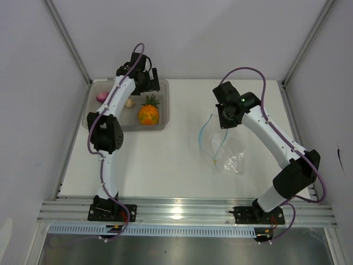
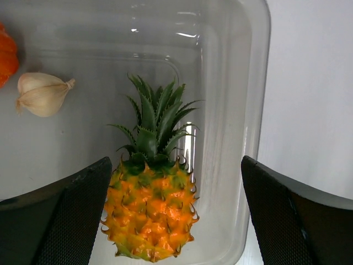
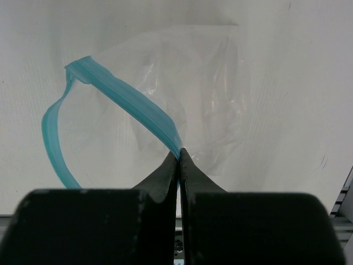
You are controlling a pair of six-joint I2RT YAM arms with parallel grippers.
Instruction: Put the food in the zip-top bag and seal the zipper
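Observation:
A grey tray (image 1: 91,118) at the back left holds a small pineapple (image 1: 148,115), a garlic bulb (image 2: 44,94), a purple onion (image 1: 102,96) and an orange vegetable (image 2: 5,55). My left gripper (image 1: 146,81) hovers over it, open; in its wrist view the pineapple lies between the fingers. The clear zip top bag (image 1: 229,154), with a blue zipper band, is on the right half of the table. My right gripper is shut on the bag's blue band at one end, and the band arches open in a loop.
The white table (image 1: 160,160) is clear in the middle and at the front left. Metal rails (image 1: 176,206) run along its front edge, and walls stand at the back and sides.

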